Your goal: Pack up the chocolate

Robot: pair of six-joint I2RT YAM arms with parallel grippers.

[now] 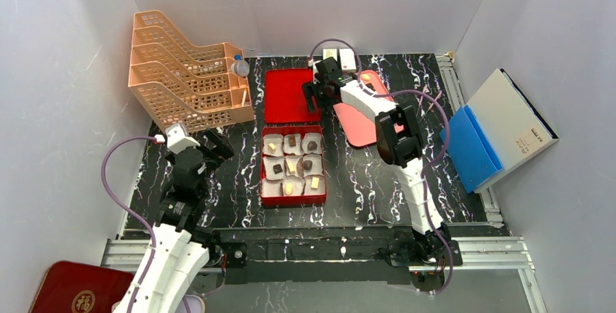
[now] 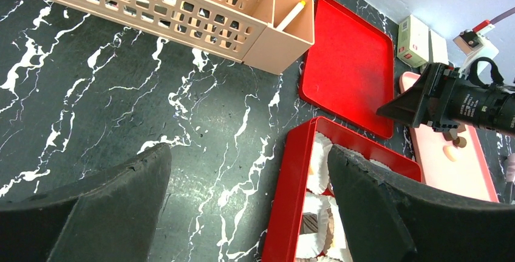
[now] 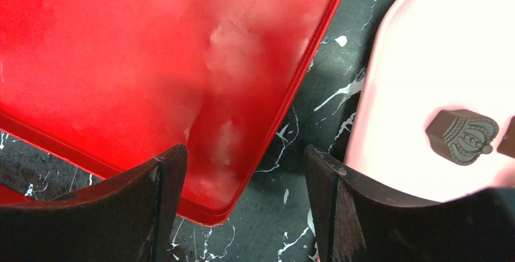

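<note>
A red box [image 1: 264, 182] with paper cups holding light and dark chocolates sits in the middle. Behind it lies an empty red lid [image 1: 283, 91]. Right of that is a pink tray [image 1: 354, 124] with a few chocolates; a dark crown-patterned chocolate [image 3: 461, 135] shows in the right wrist view. My right gripper hangs over the right edge of the red lid, fingers apart, nothing between them. My left gripper [image 1: 216, 146] is open and empty over the marble, left of the box.
An orange slotted organiser [image 1: 181, 88] fills the back left, small boxes [image 1: 346, 59] stand at the back, and a blue folder [image 1: 468, 149] leans at the right. The front marble right of the box is clear.
</note>
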